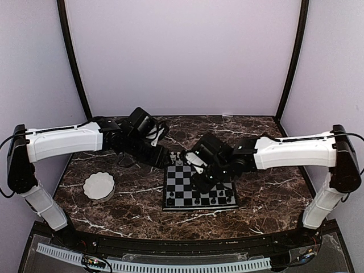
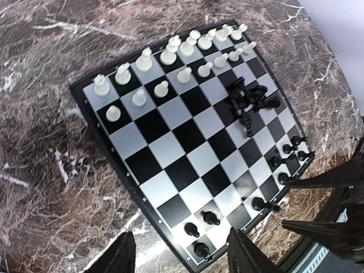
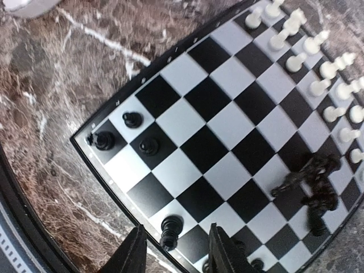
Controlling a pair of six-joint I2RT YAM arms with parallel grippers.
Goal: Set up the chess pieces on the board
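Observation:
The chessboard (image 2: 164,185) holds two rows of white pieces (image 2: 143,61) along its far side. Black pieces (image 3: 149,145) stand on the near side, and a cluster of dark pieces (image 2: 250,99) lies heaped near the board's right, some on their sides. My left gripper hangs above the board's left region, its fingers apart with nothing seen between them. My right gripper is over the near side, close above a black piece, fingers apart; in the left wrist view its dark fingers show at the right edge.
A white bowl (image 1: 99,185) stands on the marble table (image 1: 119,222) left of the board, with bare table around both. Both arms reach in over the board from either side.

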